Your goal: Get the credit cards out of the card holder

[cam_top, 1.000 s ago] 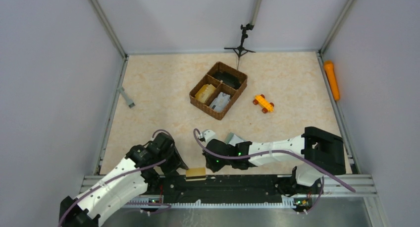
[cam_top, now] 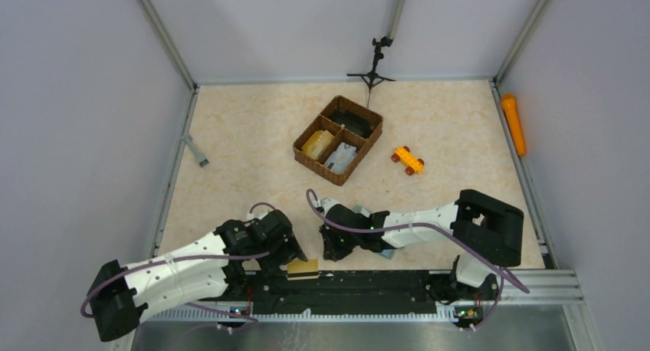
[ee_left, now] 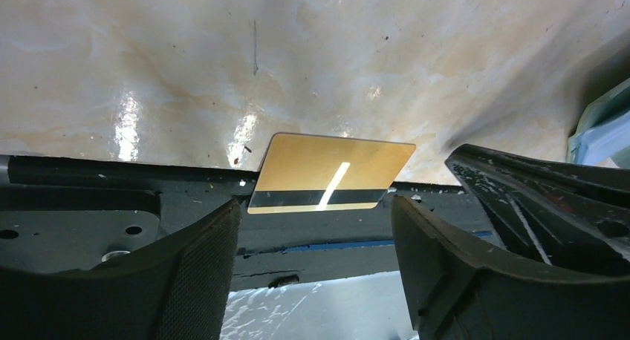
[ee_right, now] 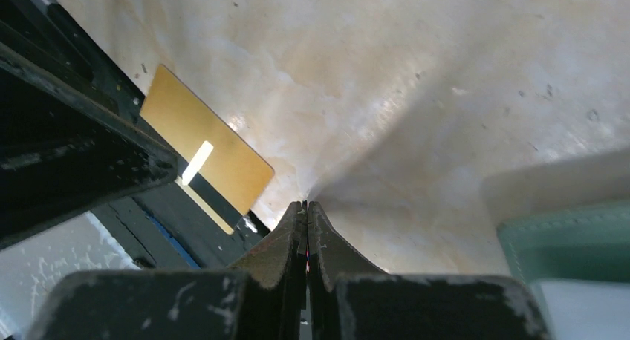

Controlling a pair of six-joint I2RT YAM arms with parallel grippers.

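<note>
A gold card (ee_left: 334, 162) with a dark stripe lies flat at the table's front edge, its striped side sticking out past the edge. My left gripper is open, its fingers on either side of the card's overhanging part; whether they touch it cannot be told. Just right of the card, my right gripper points down, shut with nothing showing between its fingertips. The green card holder (ee_right: 579, 236) is cut off at the right of the right wrist view, with something pale in it. From above, the right arm mostly covers the holder (cam_top: 362, 211).
A wicker basket (cam_top: 320, 169) with packets in its compartments stands behind the arms. A yellow toy car (cam_top: 408, 161) sits to its right, and a grey object (cam_top: 195, 151) lies at the left. The two grippers are close together at the front edge.
My left gripper has moved right, up to the card. The right gripper shifted a little right. The card has stayed in place.
</note>
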